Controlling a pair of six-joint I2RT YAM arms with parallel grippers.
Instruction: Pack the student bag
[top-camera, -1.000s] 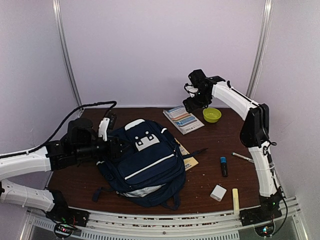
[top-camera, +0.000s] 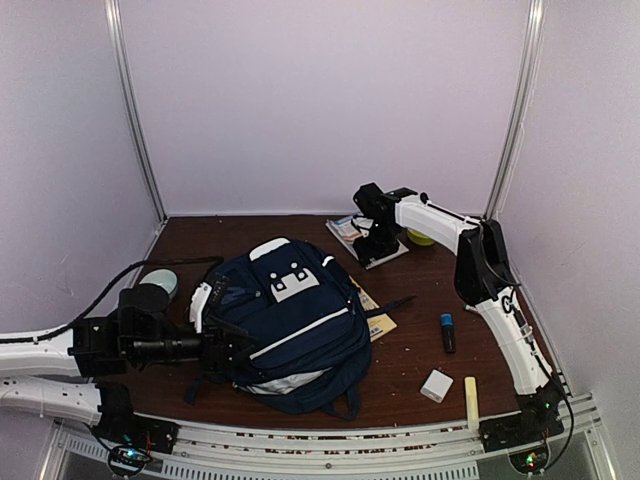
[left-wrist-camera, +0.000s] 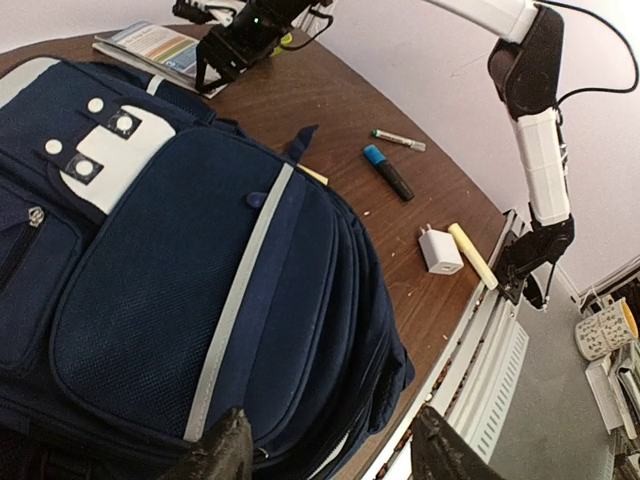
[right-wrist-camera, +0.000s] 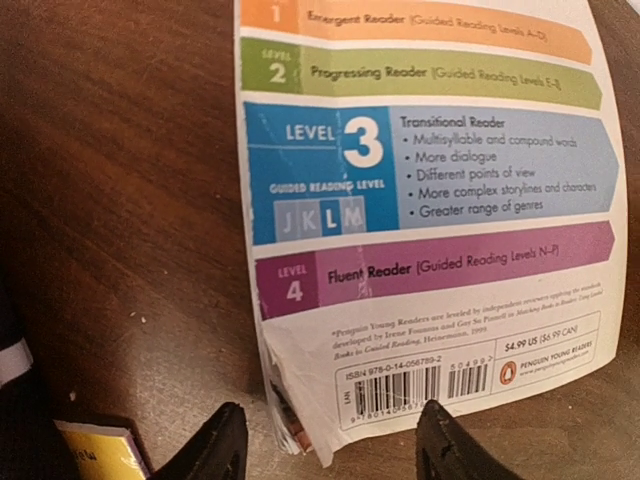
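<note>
A navy backpack (top-camera: 295, 340) lies in the table's middle, with a yellow booklet (top-camera: 378, 322) partly under its right side. At the back, my right gripper (top-camera: 372, 250) is open over a reader book (top-camera: 340, 230); in the right wrist view its fingertips (right-wrist-camera: 215, 445) are at the book's lower edge (right-wrist-camera: 430, 300). My left gripper stands open over the left part of the backpack, nothing visible between its fingers.
A blue marker (top-camera: 448, 335), white charger (top-camera: 436, 386), pale yellow stick (top-camera: 471, 400) and thin pen (left-wrist-camera: 398, 139) lie on the right. A green bowl (top-camera: 420, 239) is behind the right arm, a pale round item (top-camera: 160, 280) at left.
My right gripper has moved down and left onto the book. My left gripper has moved down and to the left over the backpack.
</note>
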